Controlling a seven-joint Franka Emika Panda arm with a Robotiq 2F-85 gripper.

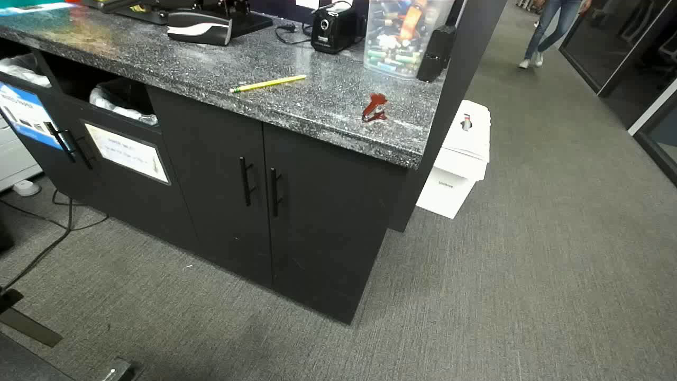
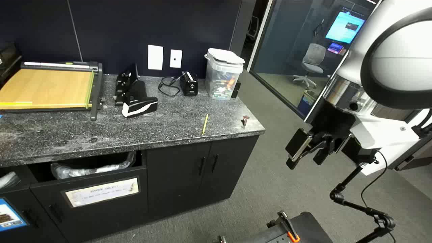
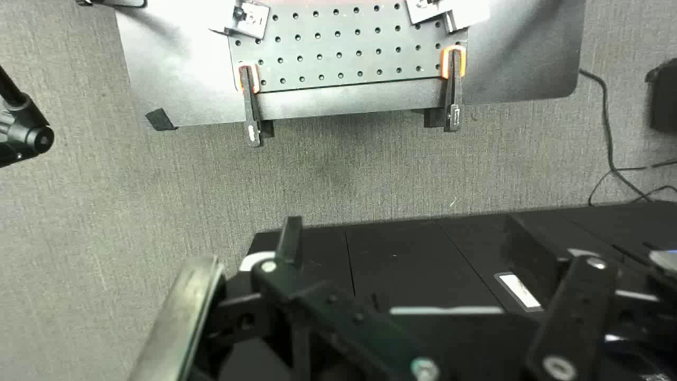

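Observation:
My gripper hangs in the air to the right of the counter in exterior view 2, well apart from everything on it. In the wrist view its two fingers stand wide apart, with nothing held between them. A yellow pencil with a green end lies near the counter's front edge. To its right is a small dark red object, perhaps a clip, close to the counter corner; in exterior view 2 the same red object looks tiny. The gripper is outside exterior view 1.
The speckled counter carries a paper cutter, a black-and-white stapler, a black device with a cord and a clear tub of small items. Clamps grip the robot's table edge. Someone walks in the distance.

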